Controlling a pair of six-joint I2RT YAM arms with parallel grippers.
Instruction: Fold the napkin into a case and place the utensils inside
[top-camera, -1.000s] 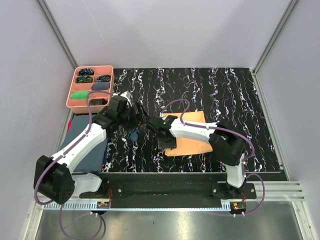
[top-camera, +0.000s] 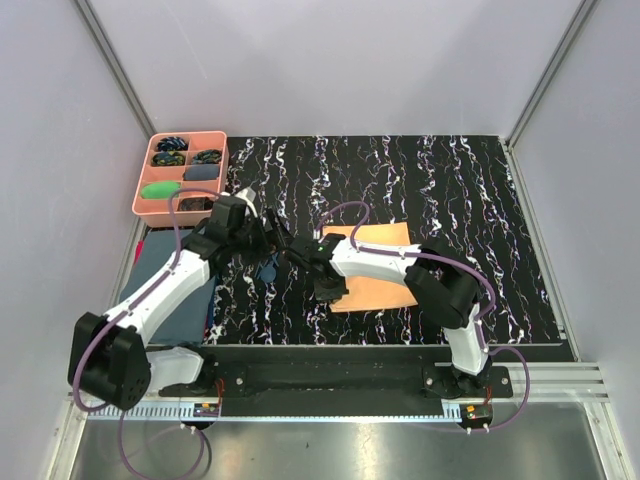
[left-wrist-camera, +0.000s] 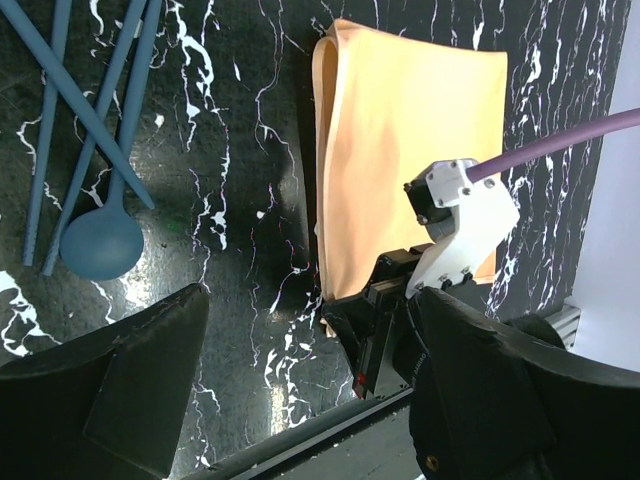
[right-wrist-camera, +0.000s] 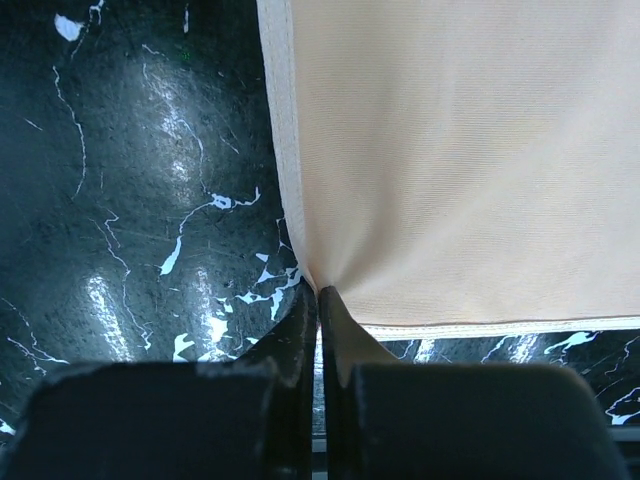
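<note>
The peach napkin (top-camera: 380, 290) lies on the black marble table, its left edge turned up in a narrow fold (left-wrist-camera: 330, 110). My right gripper is shut at that edge near the near-left corner, its tips against the cloth; I cannot tell whether any cloth is between them. My left gripper (top-camera: 280, 230) stands open above the blue utensils (left-wrist-camera: 100, 240), a spoon and thin sticks, which lie left of the napkin.
A pink compartment box (top-camera: 151, 206) with rolled items sits at the back left. A grey-blue mat (top-camera: 180, 310) lies at the left edge. The back right of the table (top-camera: 440, 175) is clear.
My right arm has shifted slightly left over about the last second, with its gripper staying at the napkin's edge. The left arm has barely moved.
</note>
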